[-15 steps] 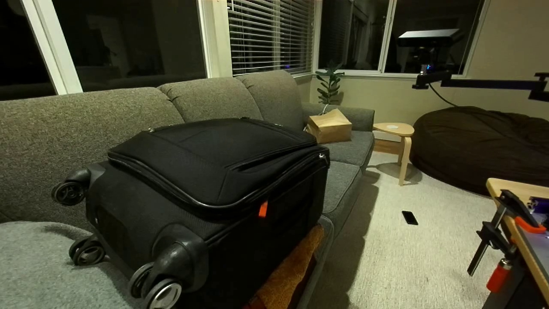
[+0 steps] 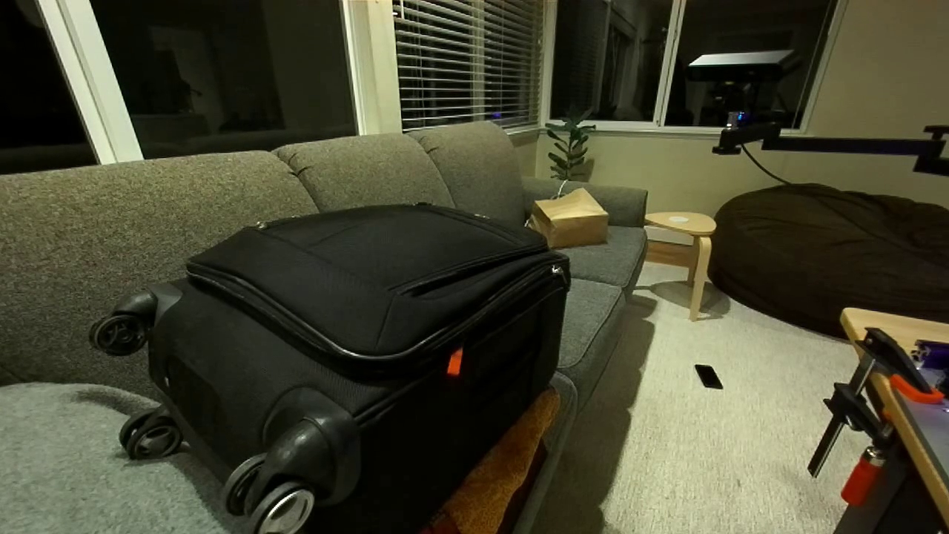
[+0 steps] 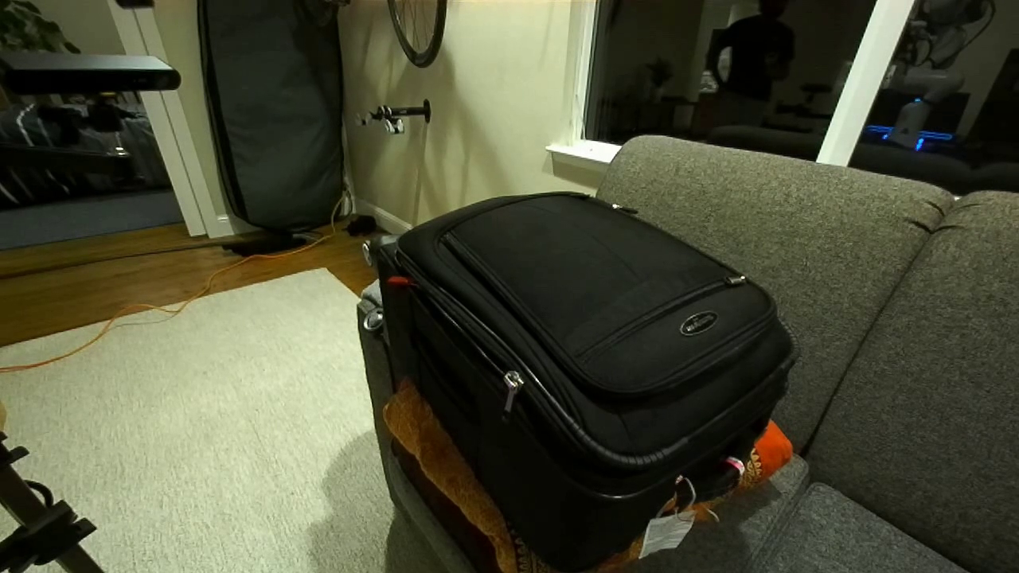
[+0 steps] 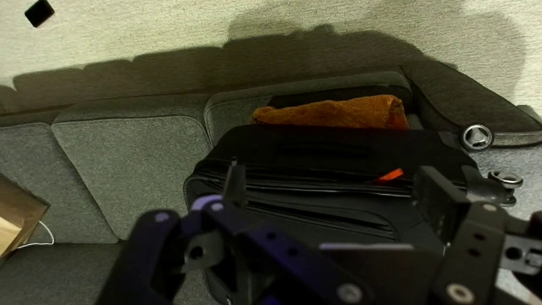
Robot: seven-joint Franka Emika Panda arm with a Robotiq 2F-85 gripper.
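A black suitcase (image 2: 374, 285) with wheels lies on its back on the grey sofa, its front panel facing up. Its zipper pull (image 3: 513, 383) hangs at the front corner in exterior view 2, and an orange tag (image 4: 390, 175) sticks out along the zipper seam in the wrist view. My gripper shows only in the wrist view, above the suitcase's side. Its two fingers stand wide apart with nothing between them, so it is open. The height between fingertips and suitcase is hard to judge.
An orange-brown cloth (image 4: 330, 112) lies under the suitcase on the sofa. A paper bag (image 2: 569, 219) stands farther along the seat. A dark phone-like object (image 2: 708, 377) lies on the carpet, and a clamp (image 2: 858, 405) grips the table edge.
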